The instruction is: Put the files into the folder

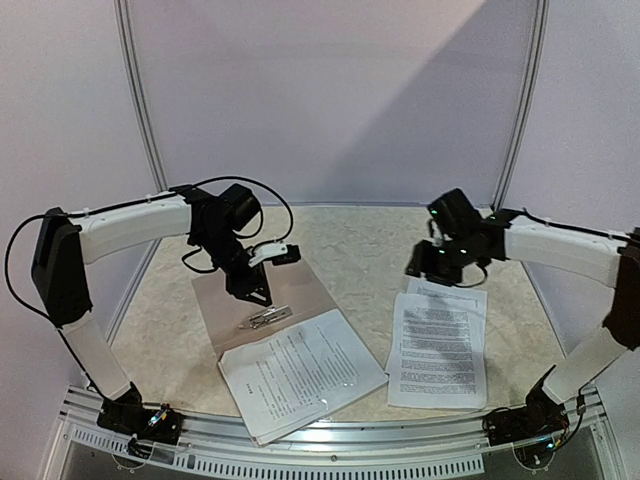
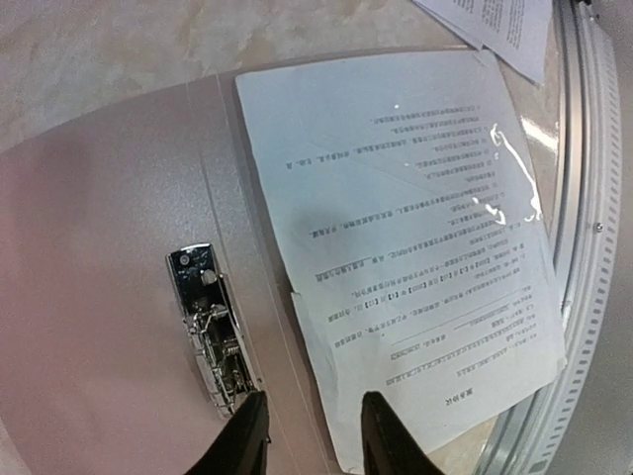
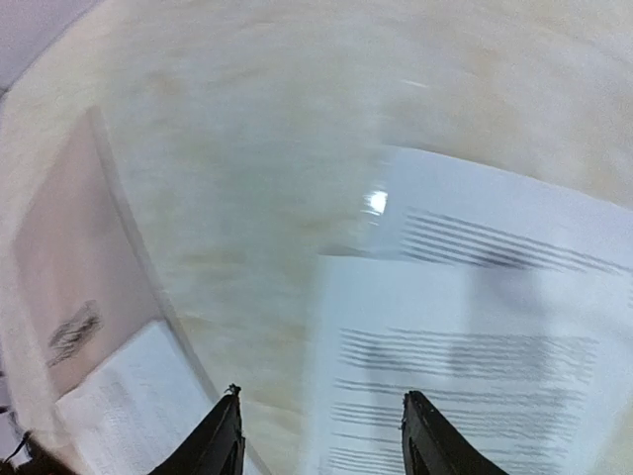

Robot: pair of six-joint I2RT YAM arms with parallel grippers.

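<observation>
The pinkish folder [image 1: 215,305] lies spread on the left of the table, its metal clip [image 1: 266,317] bare near the middle. A stack of printed sheets [image 1: 300,375] rests on the folder's front half. In the left wrist view the clip [image 2: 213,332] looks flat, alongside the papers' edge. My left gripper is above the folder, fingers apart and empty. Two overlapping loose files [image 1: 437,350] lie on the bare table at the right. Over their far end hovers my right gripper, open with only table and paper visible below, blurred by motion.
Bare table [image 1: 365,235] stretches behind and between the folder and the loose files. A metal rail [image 1: 400,435] runs along the front edge, and the sheets' near corner reaches it. Walls [image 1: 330,100] stand at the back and sides.
</observation>
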